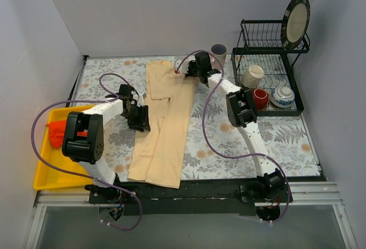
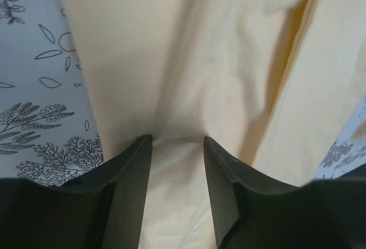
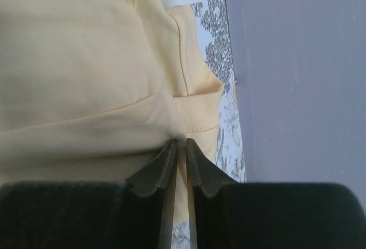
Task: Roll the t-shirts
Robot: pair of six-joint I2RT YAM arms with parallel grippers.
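A pale yellow t-shirt (image 1: 166, 134) lies lengthwise on the patterned table, folded into a long strip with a lengthwise fold line. Over its left edge, at mid-length, my left gripper (image 1: 140, 124) points down. Its fingers (image 2: 131, 169) stand apart, with creased t-shirt cloth (image 2: 183, 100) under and between the tips. At the far right corner of the shirt is my right gripper (image 1: 190, 72). Its fingers (image 3: 162, 166) are close together, with a raised fold of the t-shirt (image 3: 114, 123) running into the narrow gap. How deep the cloth sits there is hidden.
To the left stands a yellow bin (image 1: 51, 172) with an orange cloth (image 1: 57, 133) inside. A black dish rack (image 1: 297, 97) with cups and a plate fills the right back, and a grey cup (image 1: 218, 54) is beside it. Table right of the shirt is clear.
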